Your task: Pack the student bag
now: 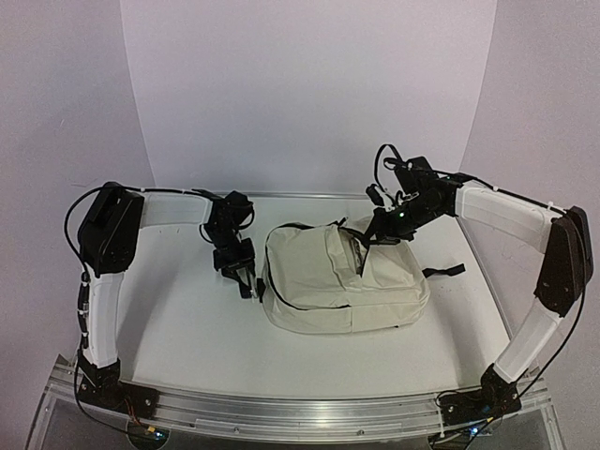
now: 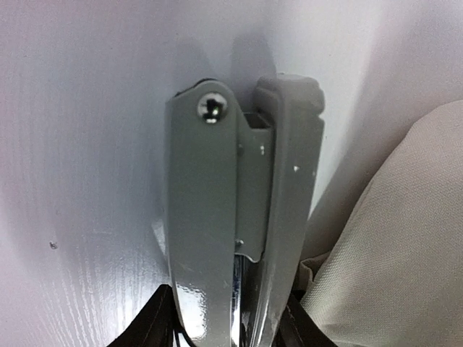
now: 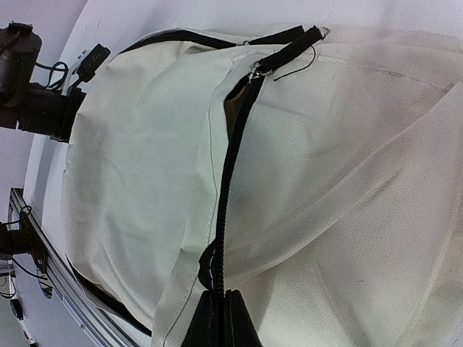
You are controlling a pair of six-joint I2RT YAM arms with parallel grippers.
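Note:
The cream student bag (image 1: 309, 267) lies on the table with its top zipper partly open. A grey stapler (image 2: 202, 202) rests beside its left side, one end between the fingers of my left gripper (image 1: 252, 292). Those fingers stand close along both flanks of the stapler; whether they press on it cannot be told. Over the bag's right part, my right gripper is shut on the black zipper edge (image 3: 226, 181), which runs up from between its fingertips. The inside of the bag is mostly hidden.
A black strap (image 1: 444, 271) sticks out from the bag's right side. Bare table (image 1: 178, 328) lies to the left and in front of the bag. Walls close in the back and both sides.

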